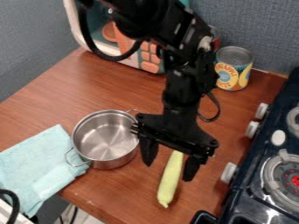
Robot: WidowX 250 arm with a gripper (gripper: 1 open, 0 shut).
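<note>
My black gripper (170,157) hangs over the middle of the wooden table, its two fingers apart and pointing down. Below and between them lies a long pale yellow piece (166,186), perhaps a corn cob or vegetable, its upper end partly hidden behind the gripper. Left of the gripper stands a steel pot (100,150) with wire handles.
A light blue cloth (35,164) lies at the left. A black stove (263,188) with knobs fills the right. At the back stand a can (232,73) and a toy kitchen item (142,56), partly hidden by the arm. The table's left-back is clear.
</note>
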